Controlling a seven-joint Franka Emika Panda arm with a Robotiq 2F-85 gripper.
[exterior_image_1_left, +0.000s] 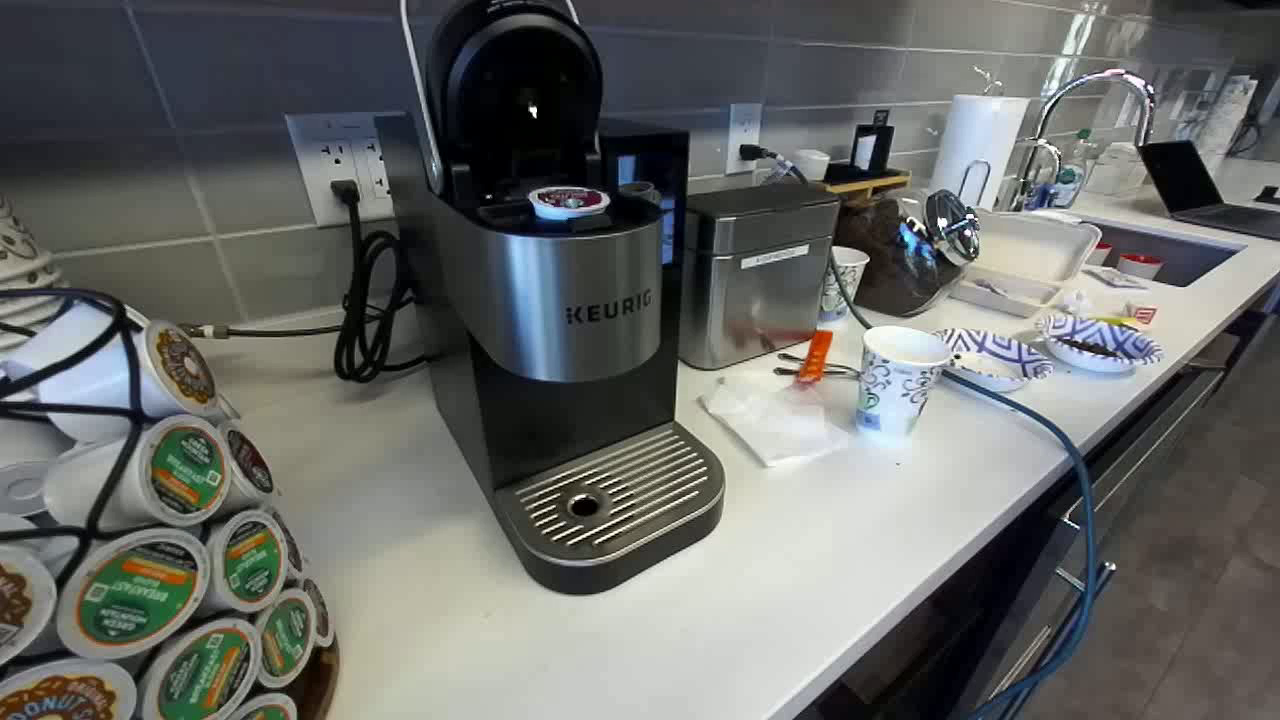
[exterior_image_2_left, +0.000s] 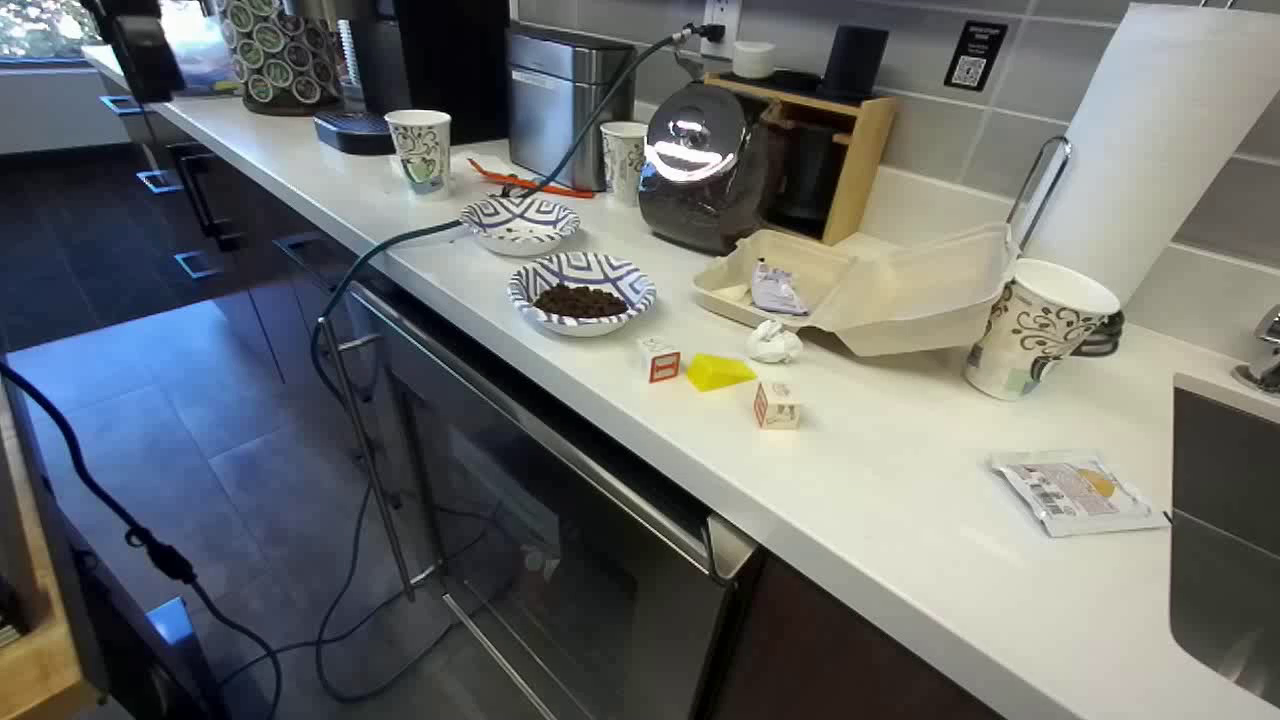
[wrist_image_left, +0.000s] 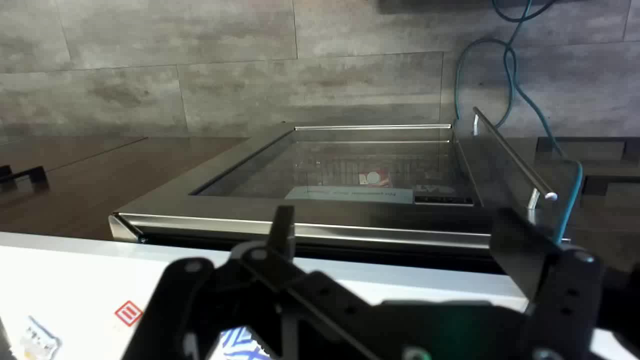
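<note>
My gripper stands open in the wrist view, its two dark fingers wide apart and nothing held between them. Beyond the fingers, below the counter edge, is an appliance with a glass door (wrist_image_left: 354, 165) and a metal bar handle (wrist_image_left: 514, 153). The same handle (exterior_image_2_left: 379, 468) shows in exterior view 2. The coffee maker (exterior_image_1_left: 558, 312) has its lid raised, and a pod (exterior_image_1_left: 567, 203) with a dark red top sits at its top opening. No cup stands on its drip tray (exterior_image_1_left: 618, 486). In exterior view 1 the gripper does not show.
Coffee pods (exterior_image_1_left: 132, 588) fill a rack at the left. A paper cup (exterior_image_1_left: 897, 378), a napkin (exterior_image_1_left: 774, 420) and patterned bowls (exterior_image_2_left: 582, 294) stand along the counter. A blue-green cable (exterior_image_1_left: 1086, 528) hangs over its edge. Counter room is free before the coffee maker.
</note>
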